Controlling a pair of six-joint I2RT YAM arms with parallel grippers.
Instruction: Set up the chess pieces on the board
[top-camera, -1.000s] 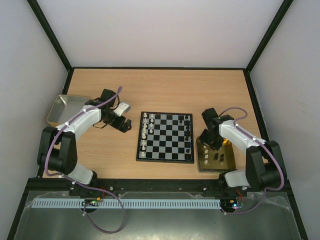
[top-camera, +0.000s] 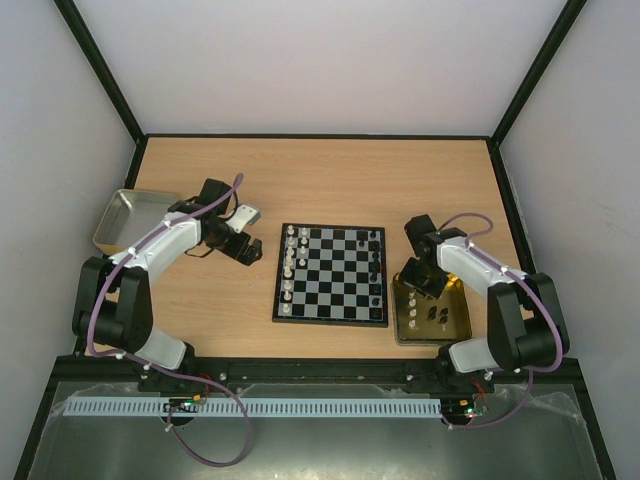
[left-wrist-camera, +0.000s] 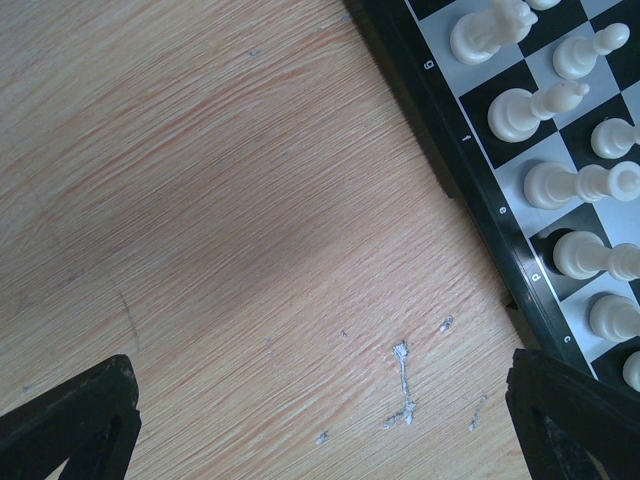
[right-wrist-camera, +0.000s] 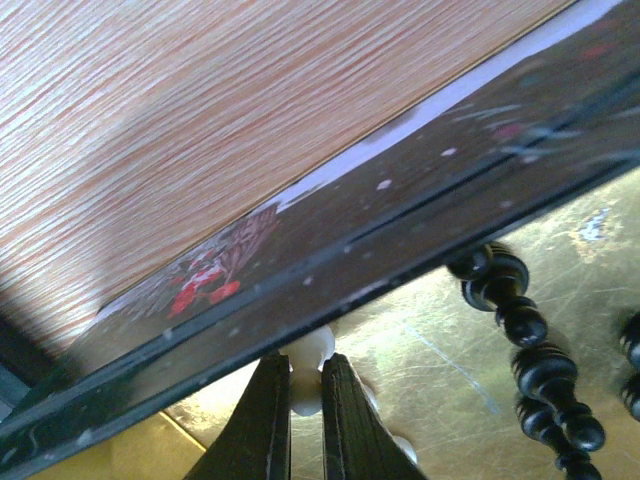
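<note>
My right gripper is low in the gold tray (right-wrist-camera: 460, 330), shut on a white pawn (right-wrist-camera: 310, 346) close to the tray's wall. Its fingers hide part of the pawn and most of another white piece (right-wrist-camera: 404, 447) beside it. Several black pieces (right-wrist-camera: 552, 384) stand in the tray to the right. The chessboard (top-camera: 330, 321) lies mid-table, with white pieces (top-camera: 288, 272) along its left side and black pieces (top-camera: 375, 267) along its right. My left gripper is open over bare table left of the board, nothing between its fingers.
The tray wall (right-wrist-camera: 300, 290) runs just past the right fingertips. An empty-looking metal tray (top-camera: 135, 215) sits at the far left. Bare table (top-camera: 330, 180) stretches behind the board.
The left arm looks almost unmoved.
</note>
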